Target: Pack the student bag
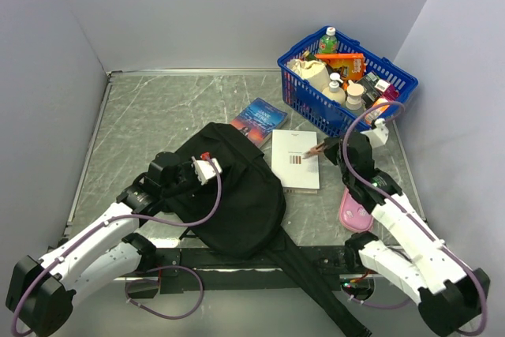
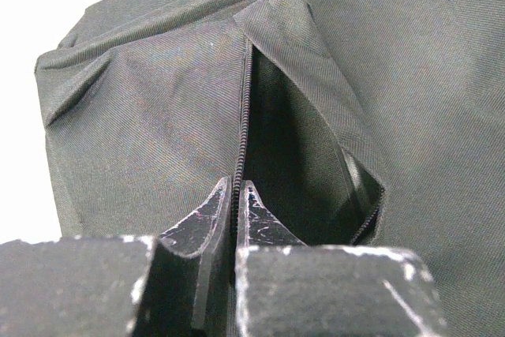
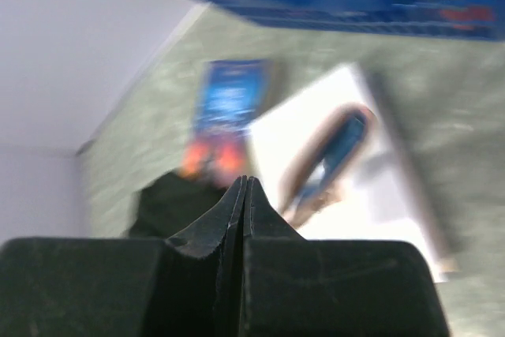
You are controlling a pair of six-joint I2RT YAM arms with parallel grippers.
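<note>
The black bag [image 1: 237, 211] lies open on the counter; in the left wrist view its zipper [image 2: 248, 92] runs beside a gap. My left gripper is shut on that zipper edge. My right gripper is shut, nothing showing between its fingers, above the white book [image 1: 294, 155]. A blue book [image 1: 256, 120] lies behind the bag. A pink case [image 1: 355, 211] lies at right, partly under the right arm. A small brown and blue item in the right wrist view is blurred.
A full blue basket [image 1: 308, 96] stands at the back right against the walls. The counter's left part [image 1: 142, 116] is bare. Bag straps hang over the front edge.
</note>
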